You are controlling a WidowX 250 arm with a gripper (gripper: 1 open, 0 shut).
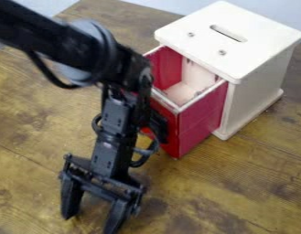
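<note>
A white wooden box (256, 73) with a slotted lid stands at the right, its red drawer (201, 119) pulled out toward the arm, showing a pale, empty-looking interior where visible. My black gripper (94, 212) is low over the wooden table in front of and left of the drawer, fingers pointing down and spread open, with nothing visible between them. The arm partly hides the drawer's left side.
The wooden table (226, 196) is clear at the lower right and at the left. A pale wall or edge runs along the back.
</note>
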